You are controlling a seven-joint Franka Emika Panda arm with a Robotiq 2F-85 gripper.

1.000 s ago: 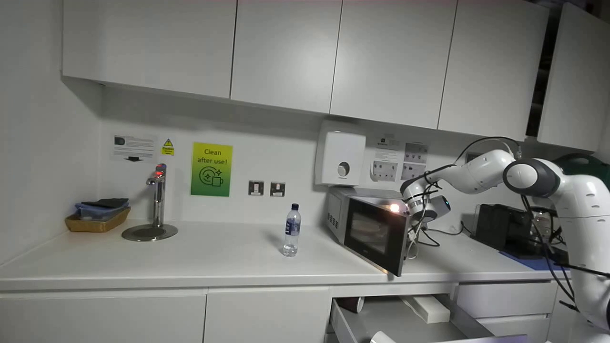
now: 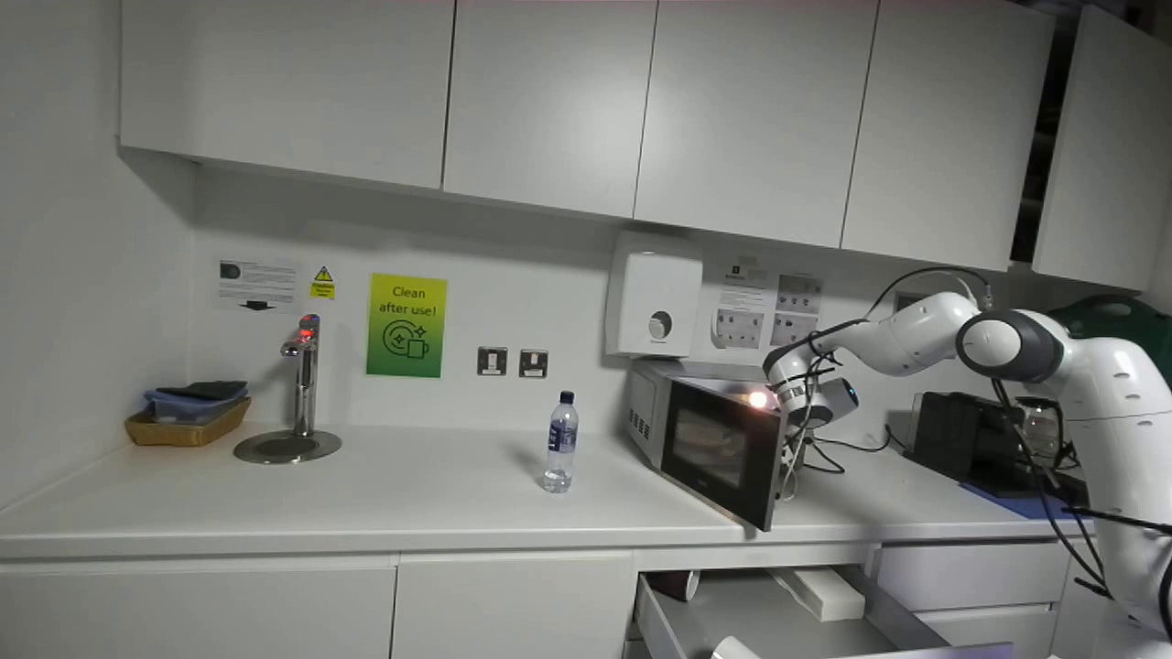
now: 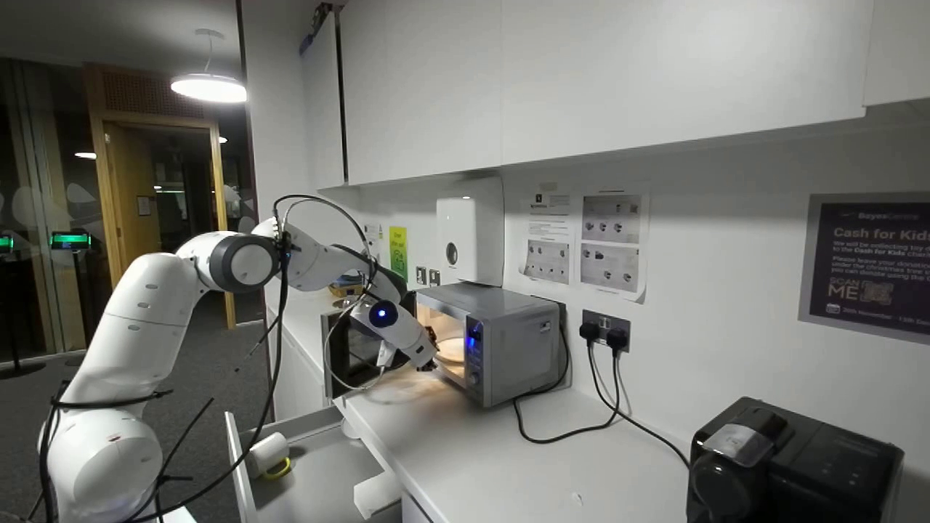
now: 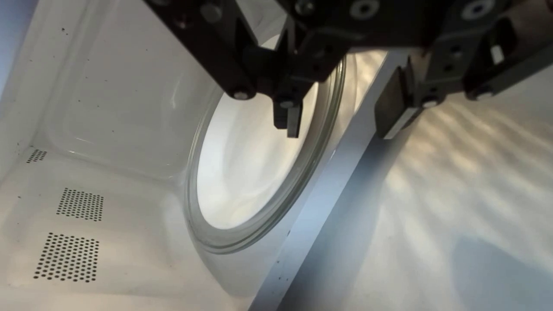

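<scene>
The microwave (image 3: pixel 523 349) stands on the counter with its door (image 2: pixel 720 445) swung open and its inside lit. In the wrist view a white plate (image 4: pixel 243 176) lies on the glass turntable (image 4: pixel 215 243). My gripper is open at the microwave's mouth, its fingers apart and nothing gripped between them. One finger (image 4: pixel 293 122) overlaps the plate in that view. The other finger (image 4: pixel 392 106) appears outside the front lip of the cavity. How far the fingertips are above the plate cannot be told. From the front, the door hides the gripper.
A drawer (image 3: pixel 322 471) below the counter is pulled out, with a white mug (image 3: pixel 267 453) and a white box (image 2: pixel 824 593) in it. A water bottle (image 2: pixel 560 443) stands left of the microwave. A black coffee machine (image 3: pixel 785 466) is farther along the counter.
In exterior view 1 the arm has shifted slightly left, toward the microwave. Door, bottle and drawer look unmoved.
</scene>
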